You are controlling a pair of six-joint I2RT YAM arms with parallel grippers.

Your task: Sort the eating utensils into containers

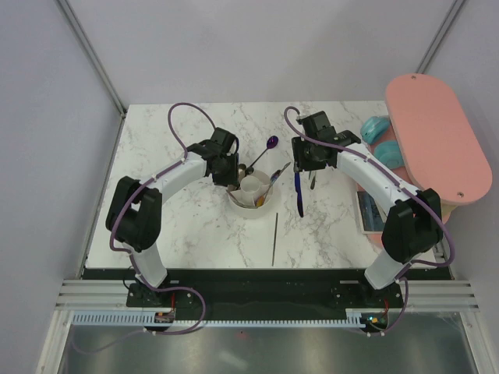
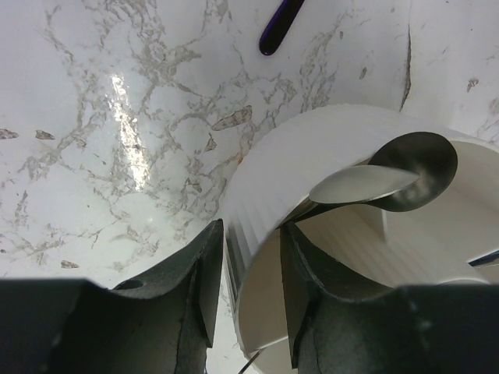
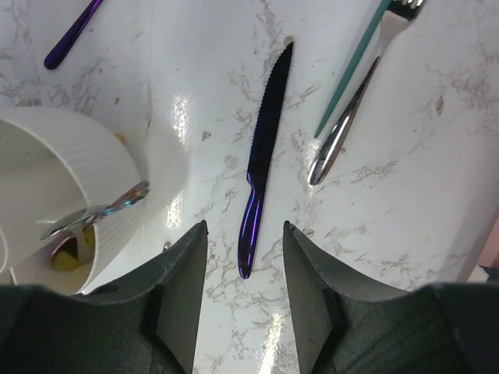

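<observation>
A white divided container (image 1: 251, 213) stands mid-table, utensils in it. My left gripper is part open at its rim, one finger outside the wall and one inside. Beyond those fingers, two silver spoons (image 2: 419, 173) lean over the edge. An iridescent handle (image 3: 125, 200) sticks out on the container's right side. My right gripper is open and empty above a dark purple knife (image 3: 263, 144). To the knife's right lie a silver fork (image 3: 341, 132) and a teal stick (image 3: 351, 74). A purple spoon (image 1: 272, 142) lies behind the container.
In front of the container is a thin dark stick (image 1: 274, 238). A pink rack (image 1: 440, 140) with teal cups (image 1: 388, 154) and a dark tray (image 1: 369, 212) takes up the right side. The table's left part is bare.
</observation>
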